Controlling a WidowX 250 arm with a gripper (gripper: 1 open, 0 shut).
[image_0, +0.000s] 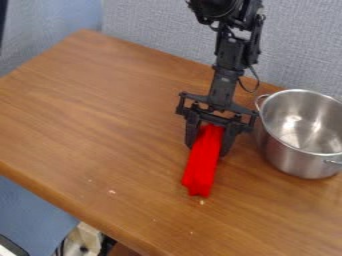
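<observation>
My gripper (210, 132), on the black arm reaching down from the top, is shut on the upper end of a long red object (201, 168) in the middle right of the camera view. The red object slants down toward the front, its lower part near or on the wooden table.
A steel pot (303, 140) with side handles stands close to the right of my gripper. The wooden table (87, 115) is clear on the left. A grey wall (150, 30) runs along the back, and the table's edge drops away at the lower left.
</observation>
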